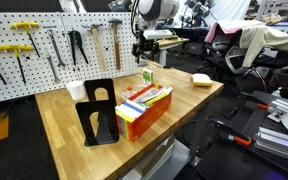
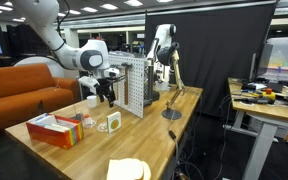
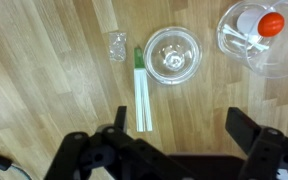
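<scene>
In the wrist view my gripper stands open, its dark fingers wide apart at the bottom edge with nothing between them. Ahead of it a clear round bowl [image 3: 173, 55] rests on the wood. A narrow white-and-green object [image 3: 142, 95] lies just left of and below the bowl. Crumpled clear plastic [image 3: 117, 45] sits to the upper left. At the upper right is a clear container [image 3: 252, 45], with a red-capped item [image 3: 270, 24] by it. The gripper's fingers point down beside the pegboard in exterior view 2.
An open red box [image 1: 144, 115] of markers and a black stand [image 1: 97, 112] occupy the table's near end. A white mug [image 1: 76, 91] stands near the tool pegboard [image 1: 49, 50]. Toward the other end sits a yellow-and-white item [image 2: 131, 171], with bare wood around it.
</scene>
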